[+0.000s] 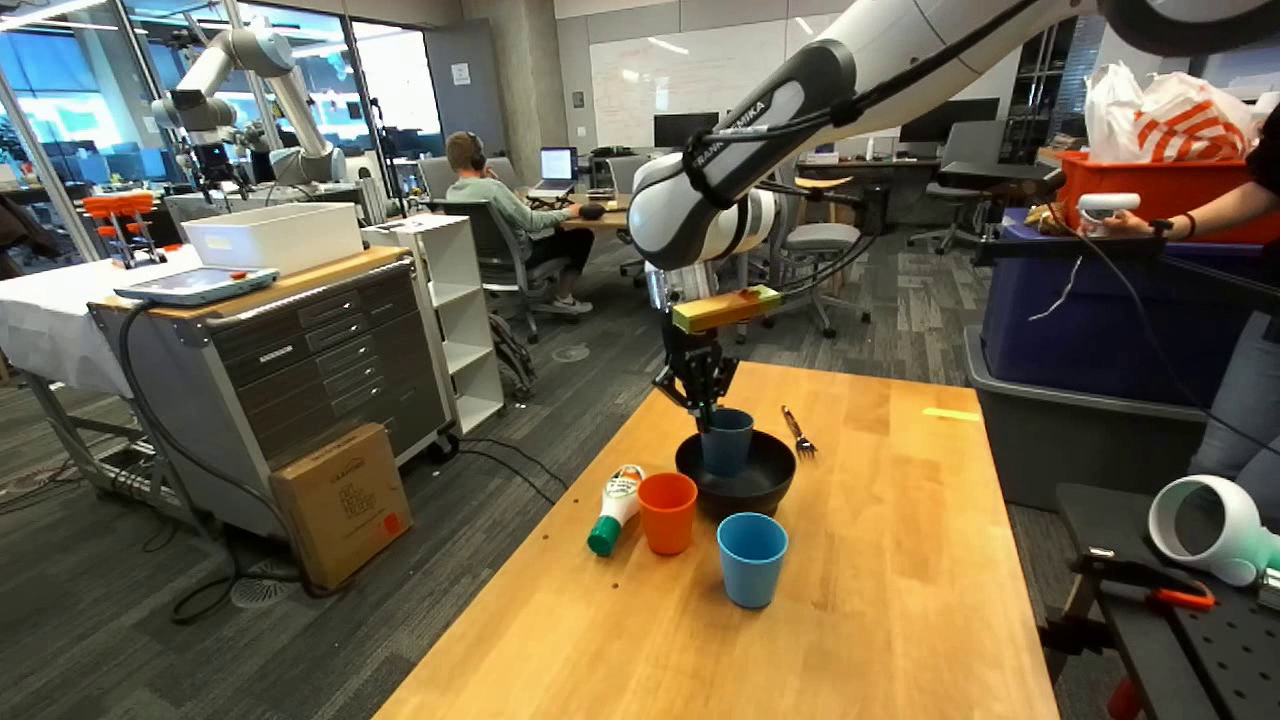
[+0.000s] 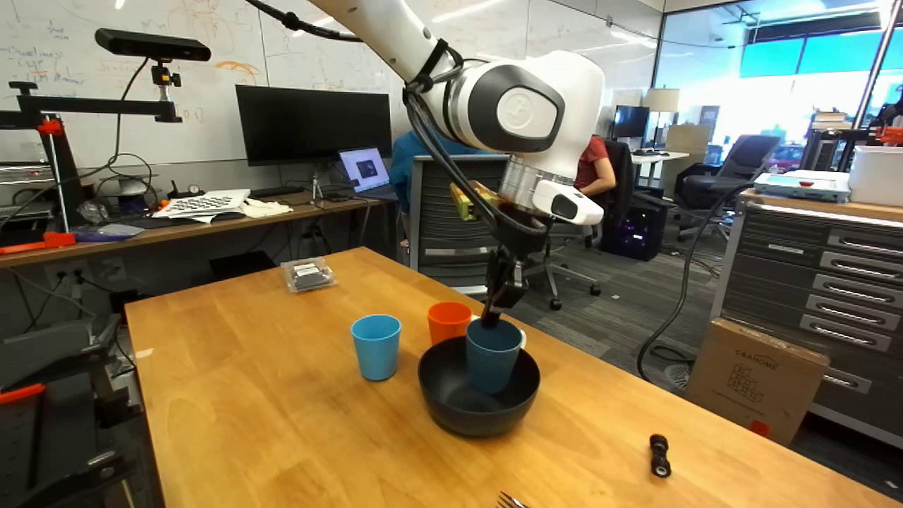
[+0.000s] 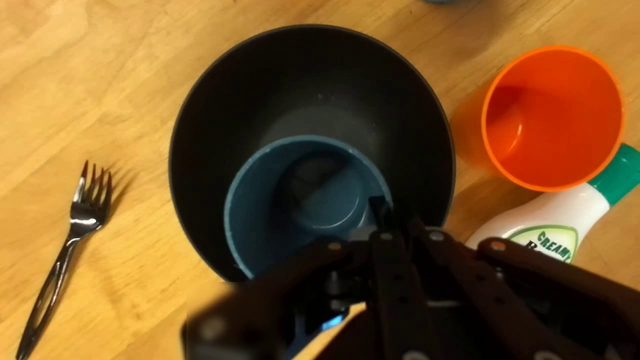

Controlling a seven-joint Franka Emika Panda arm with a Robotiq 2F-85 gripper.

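Note:
My gripper is shut on the rim of a dark blue cup. One finger reaches inside the cup's wall in the wrist view. The cup stands nearly upright within a black bowl; from exterior view 2 the cup is inside the bowl, its upper part above the bowl's rim. Whether its base touches the bowl's bottom I cannot tell.
Beside the bowl are an orange cup, a white bottle with a green cap and a light blue cup. A fork lies on its other side. A small black object lies near the table's edge. The table's near part is clear.

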